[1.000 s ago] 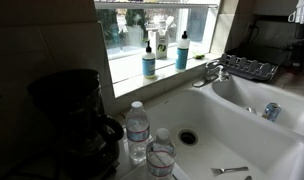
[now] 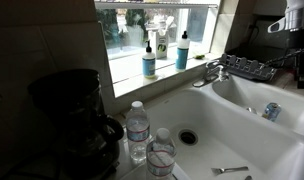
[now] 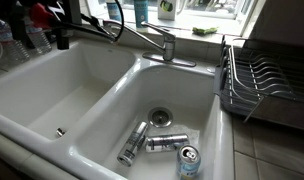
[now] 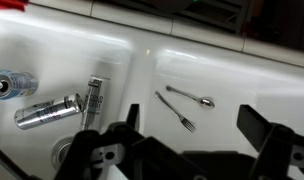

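Observation:
My gripper is open above the sink, its two dark fingers wide apart with nothing between them. Below and ahead of it in the wrist view, a fork (image 4: 177, 111) and a spoon (image 4: 191, 96) lie apart on the floor of one white basin. Exterior view 1 shows the same fork (image 2: 230, 170) at its bottom edge. In the other basin are three cans: an upright blue-and-silver one (image 3: 188, 163) and two silver ones lying down (image 3: 133, 143).
A divider (image 4: 139, 85) separates the basins. Two water bottles (image 2: 137, 130) and a black coffee maker (image 2: 72, 115) stand beside the sink. A faucet (image 3: 168, 45) is at the back, a dish rack (image 3: 262, 75) at the right.
In exterior view 1 the arm at the top right has come lower and a little to the left, with more of its dark end showing. The sink's contents look unmoved.

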